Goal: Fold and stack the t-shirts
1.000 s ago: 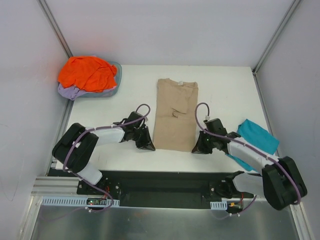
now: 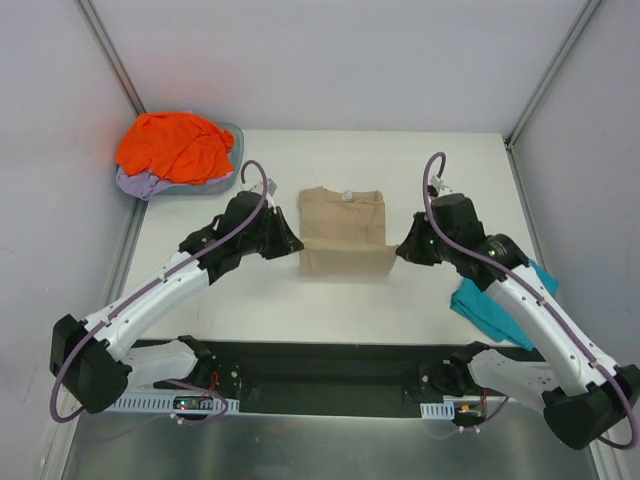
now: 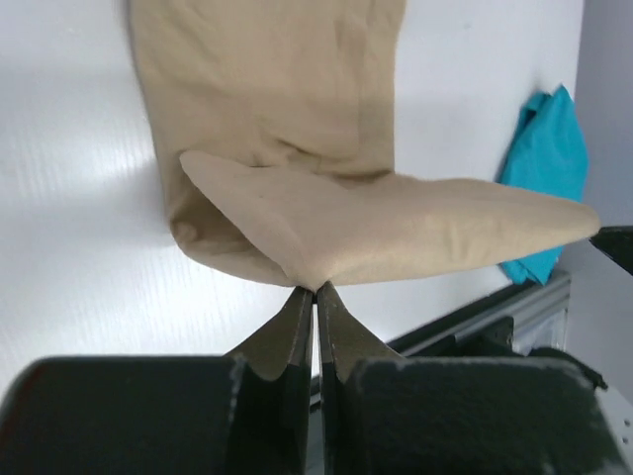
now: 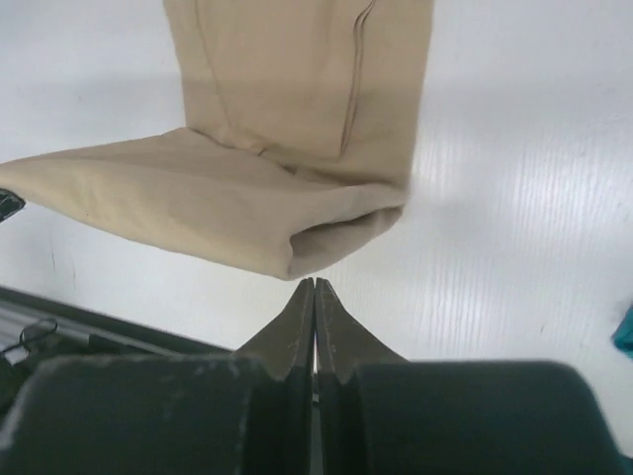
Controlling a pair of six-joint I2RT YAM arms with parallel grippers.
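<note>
A tan t-shirt (image 2: 342, 215) lies on the white table, folded narrow lengthwise, collar end to the back. Its front end is lifted off the table and bends back over the rest. My left gripper (image 2: 301, 246) is shut on one corner of that end; the left wrist view shows the cloth (image 3: 297, 223) running into the fingertips. At the opposite corner my right gripper (image 2: 398, 254) is shut too, and in the right wrist view the cloth (image 4: 218, 203) reaches its tips. Between the two grippers the raised edge hangs fairly straight.
In the back left corner a grey-blue basket (image 2: 236, 150) holds an orange cloth (image 2: 175, 145) and a lilac one (image 2: 140, 184). A folded teal cloth (image 2: 490, 312) lies at the right, partly under the right arm. Bare table surrounds the tan shirt.
The shirt's collar end is nearer the front edge than it was a second ago. Over the last second both grippers have risen and moved toward the back, lifting the shirt's front end over its middle.
</note>
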